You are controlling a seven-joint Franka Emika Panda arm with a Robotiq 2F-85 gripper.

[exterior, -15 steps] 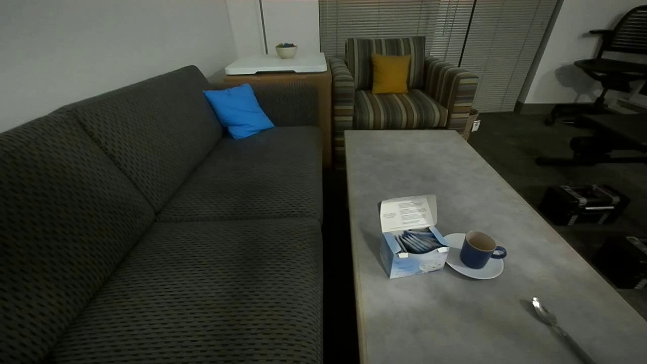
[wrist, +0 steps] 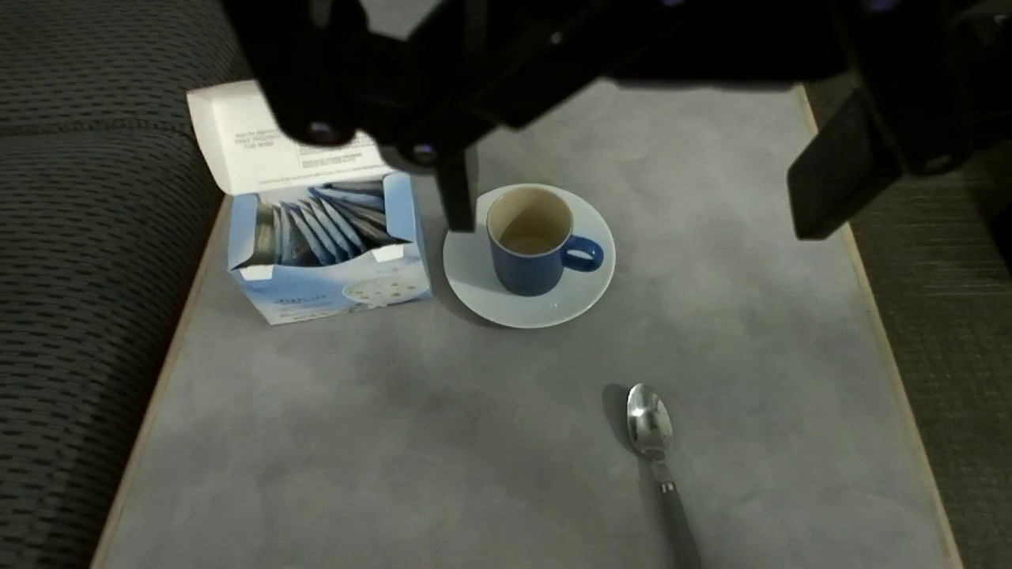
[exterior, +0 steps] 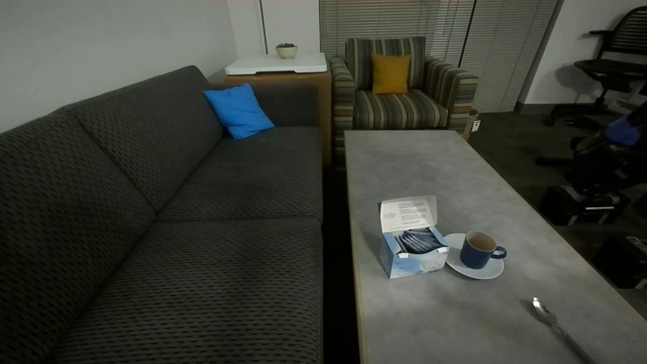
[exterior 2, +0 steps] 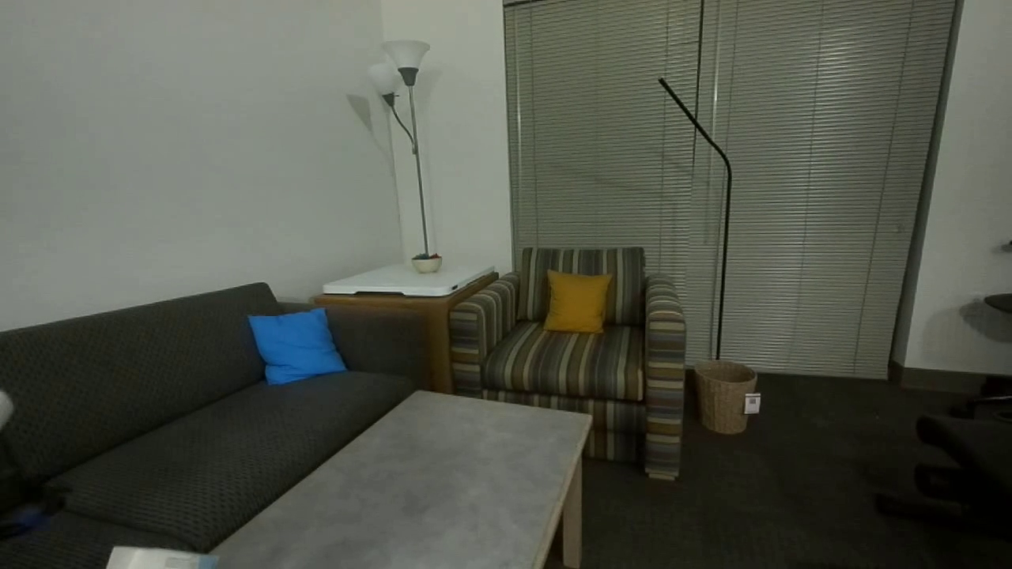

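In the wrist view my gripper is open, its two dark fingers wide apart above the table with nothing between them. Below it, a blue cup (wrist: 528, 270) with some light-brown liquid or a brown inside stands upright on a white saucer (wrist: 531, 314), handle to the right. Left of the saucer is an open light-blue box (wrist: 346, 289) of sachets (wrist: 327, 232), its lid raised. A spoon (wrist: 650, 422) with a dark handle lies on the table, nearer the camera. Exterior view 1 shows a dark shape with a blue patch (exterior: 623, 132) at its right edge, probably my arm.
The grey table (exterior: 403, 164) is bare at its far end and around the spoon. A dark sofa (exterior: 242, 267) runs along its left side. Beyond the far end stands a striped armchair (exterior: 400, 108). Black cases (exterior: 584, 206) lie on the floor to the right.
A dark shape with a blue patch has come into exterior view 1 at the right edge. The cup, saucer, box and spoon have not moved.
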